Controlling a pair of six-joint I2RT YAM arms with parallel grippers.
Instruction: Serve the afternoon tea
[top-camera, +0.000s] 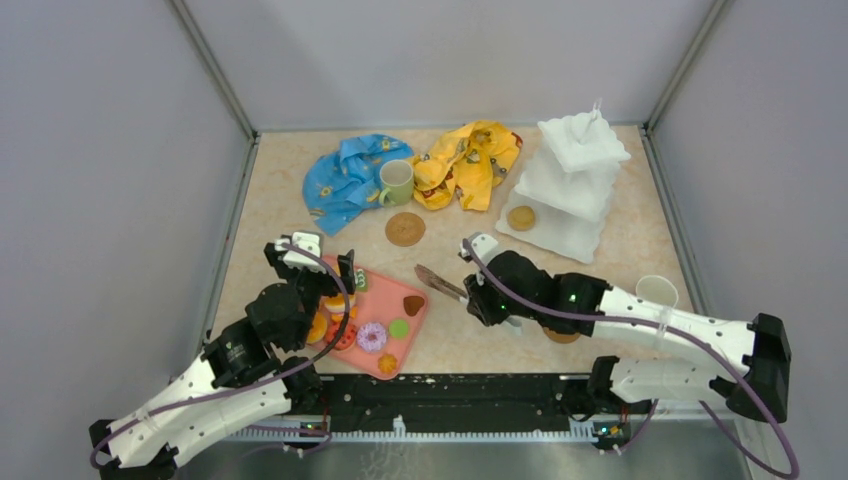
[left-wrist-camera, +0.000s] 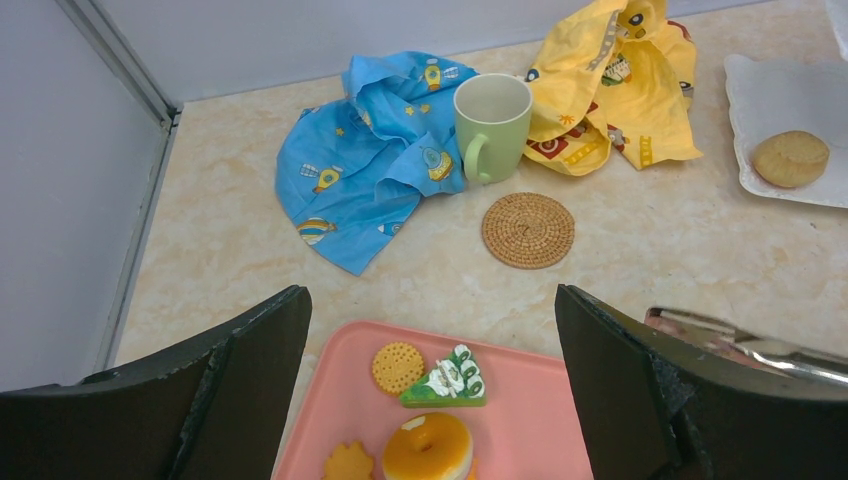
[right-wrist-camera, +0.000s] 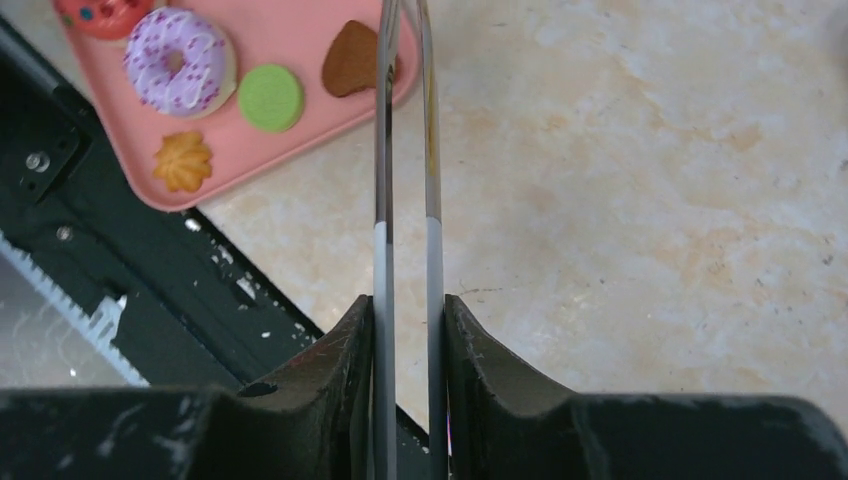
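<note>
My right gripper is shut on a pair of metal tongs (top-camera: 440, 283) with pale grips, its fingers pressing on both sides. The two tong arms (right-wrist-camera: 433, 150) run nearly parallel with a narrow gap, and nothing shows clasped between them. They point toward the right edge of the pink tray (top-camera: 395, 285), close to a brown heart-shaped sweet (right-wrist-camera: 350, 62). Also on the tray are a purple doughnut (right-wrist-camera: 180, 63), a green disc (right-wrist-camera: 270, 98), a green cake slice (left-wrist-camera: 446, 378) and an orange-glazed doughnut (left-wrist-camera: 428, 446). Above its far left part, my left gripper stands open and empty.
At the back are a blue cloth (top-camera: 345, 180), a green mug (top-camera: 397, 182) and a yellow cloth (top-camera: 470, 165). A woven coaster (top-camera: 405, 229) lies before them. A tiered white stand (top-camera: 570, 190) holds a round biscuit (top-camera: 521, 218); a white cup (top-camera: 656, 290) is at right.
</note>
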